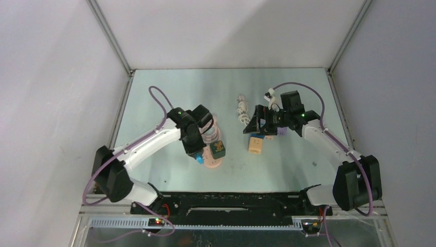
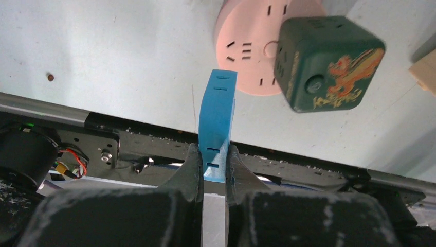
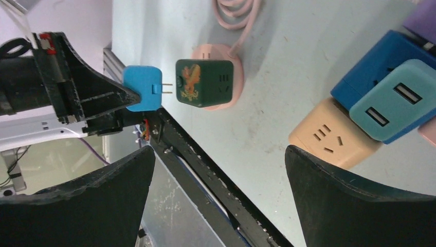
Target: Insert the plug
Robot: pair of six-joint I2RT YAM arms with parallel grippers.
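My left gripper is shut on a blue plug adapter (image 2: 216,118), held beside a dark green cube socket (image 2: 334,62) with a gold emblem, which sits on a round pink power strip (image 2: 244,67). In the right wrist view the adapter (image 3: 141,87) points its metal prongs at the cube's side (image 3: 211,82), with a small gap visible from that angle. My right gripper (image 1: 250,128) stands open over the group of blocks on the right, with nothing between its fingers.
A beige socket block (image 3: 334,134), a blue block (image 3: 370,67) with a teal piece (image 3: 396,100) and a purple block (image 3: 421,18) are clustered at the right. A white coiled cord (image 1: 241,108) lies behind. The front of the table is clear.
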